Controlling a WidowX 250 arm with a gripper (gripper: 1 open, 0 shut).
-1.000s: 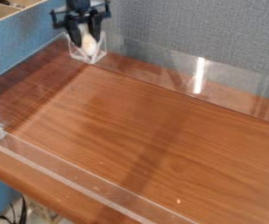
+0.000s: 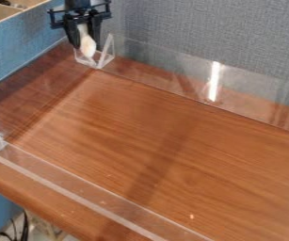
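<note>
My black gripper point(image 2: 84, 36) is at the top left, over the back left corner of the wooden table point(image 2: 159, 141), shut on a pale, whitish oblong object point(image 2: 88, 45). The object hangs just at the clear plastic corner piece of the table's rim. Its exact shape is too small to tell.
Clear plastic walls line the table's back, left and front edges. A grey textured panel point(image 2: 222, 38) stands behind, a blue wall point(image 2: 15, 56) at the left with a wooden box beyond. The table's surface is bare.
My gripper has shifted slightly to the left with the pale object in it.
</note>
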